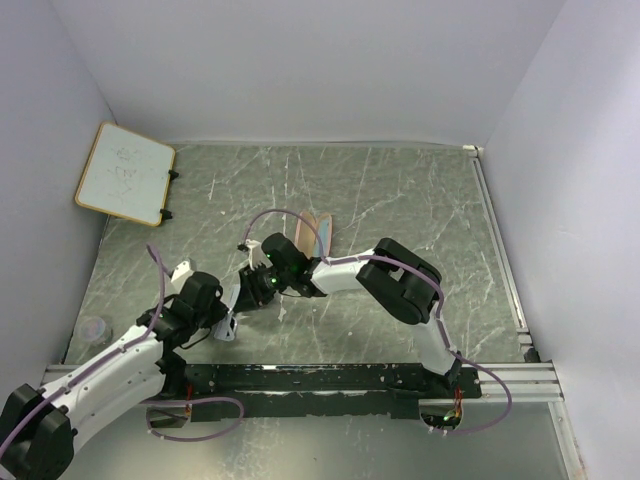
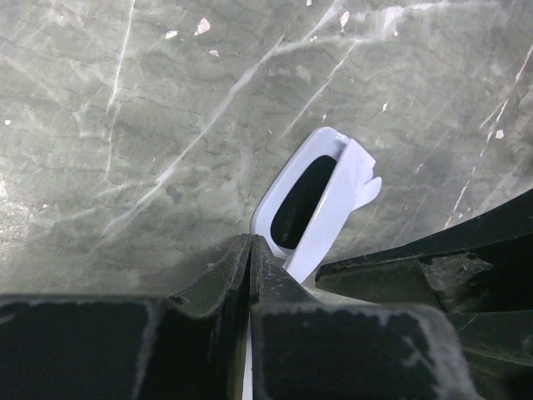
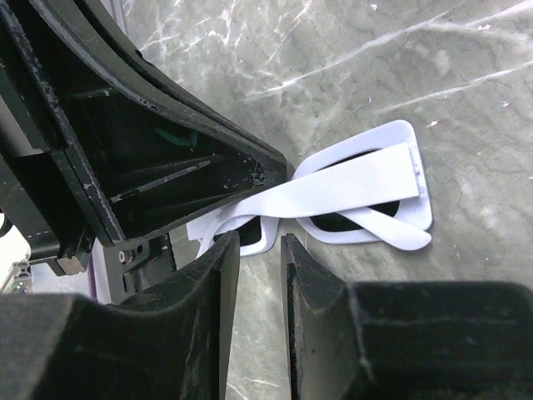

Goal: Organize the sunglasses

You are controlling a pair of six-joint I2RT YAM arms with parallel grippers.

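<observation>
White-framed sunglasses with dark lenses lie on the table, lenses down, with white temples crossing over them in the right wrist view. In the left wrist view, one lens rim shows past the fingertips of my left gripper. Those fingertips look close together, with a thin white strip lower between them; whether they grip it is unclear. My left gripper partly covers the sunglasses' left end in the right wrist view. My right gripper is partly open, nothing between its fingers, just beside the frame.
A two-part tan and blue case lies behind the right arm. A small whiteboard stands at the back left, and a clear round container is at the left. The table's right half is clear. Both grippers are very close together.
</observation>
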